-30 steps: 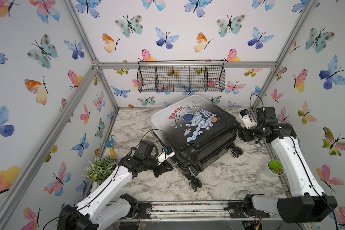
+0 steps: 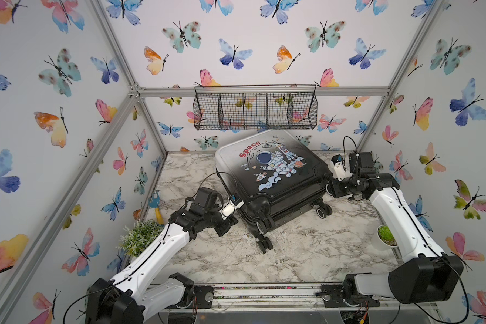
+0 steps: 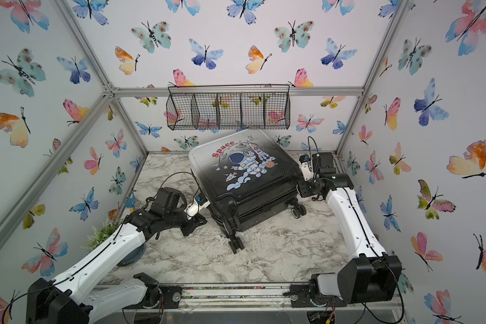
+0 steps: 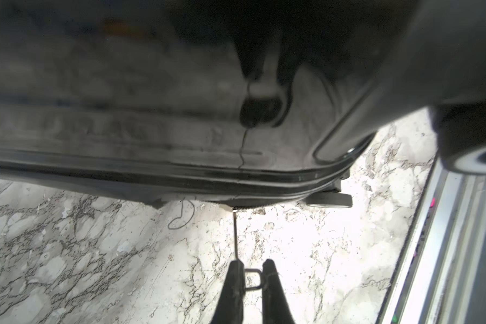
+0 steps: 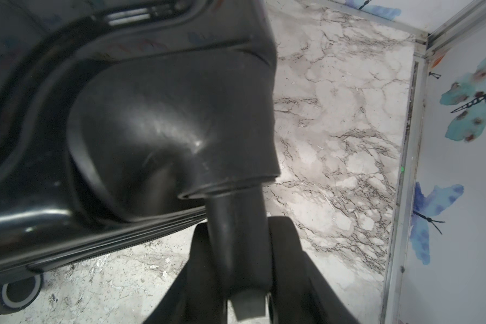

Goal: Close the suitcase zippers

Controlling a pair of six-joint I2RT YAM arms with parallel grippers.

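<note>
A black hard-shell suitcase (image 2: 243, 181) with an astronaut print lies flat on the marble table, wheels towards the front. In the left wrist view a thin zipper pull (image 4: 235, 235) hangs from its lower side seam, and my left gripper is shut on the pull's loop end, a small gap below the shell. At the suitcase's right front corner, my right gripper is shut on a black caster wheel (image 5: 237, 243), one finger on each side of it. The zipper's far stretch is hidden under the shell.
A wire basket (image 2: 253, 110) hangs on the back wall behind the suitcase. Potted plants stand at the left (image 2: 140, 237) and right (image 2: 385, 236) edges. The front middle of the table is bare.
The suitcase has turned slightly, its wheel end shifting back and left. My right gripper moved the same way with the wheel; my left gripper has moved slightly back.
</note>
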